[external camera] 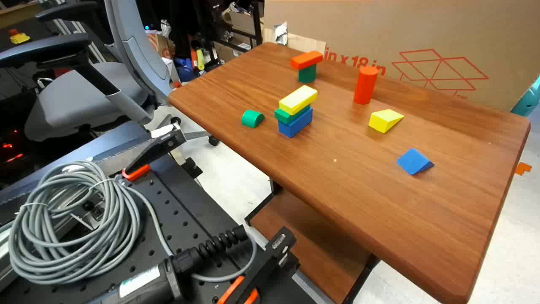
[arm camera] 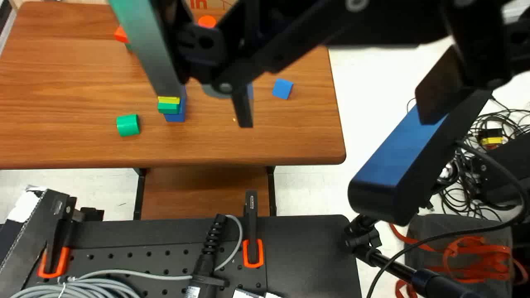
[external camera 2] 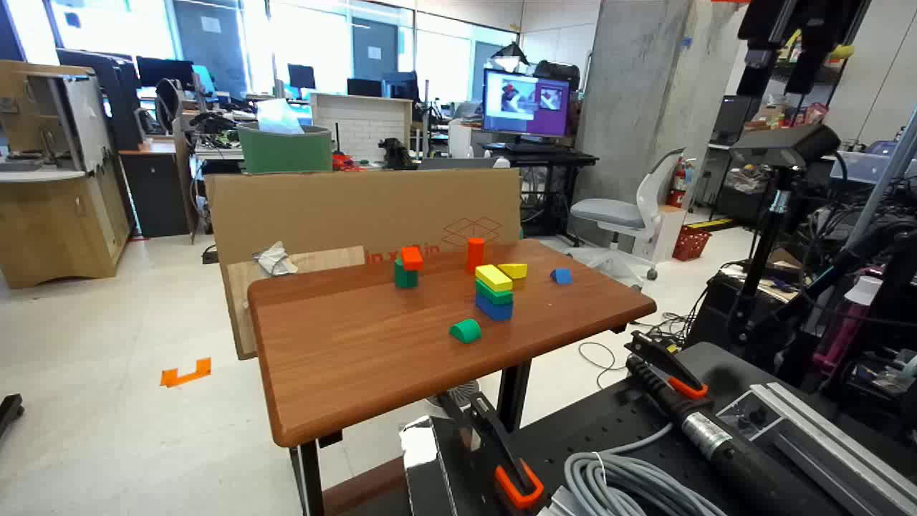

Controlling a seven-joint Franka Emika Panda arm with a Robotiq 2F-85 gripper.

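High above the table, my gripper [external camera 2: 780, 76] hangs at the upper right of exterior view 2. In the wrist view its fingers [arm camera: 243, 106] are wide apart and nothing is between them. A yellow block [external camera: 298, 99] lies on a green block [external camera: 286, 116], which rests on a blue block [external camera: 295, 123]. Left of this stack is a green half-round block [external camera: 252, 118]. Farther back, an orange block [external camera: 306, 60] sits across a green block [external camera: 306, 74]. An orange-red cylinder [external camera: 365, 85] stands upright. A yellow wedge [external camera: 385, 120] and a blue wedge [external camera: 415, 161] lie toward the right.
The wooden table [external camera: 354, 213] has broad clear areas at its front and right. Behind it stands a cardboard sheet [external camera: 405, 30]. A black perforated bench [arm camera: 308, 258] holds clamps, coiled grey cable [external camera: 76, 223] and a dark handled tool [external camera 2: 705, 430]. A camera on a stand [external camera 2: 786, 146] rises below my gripper.
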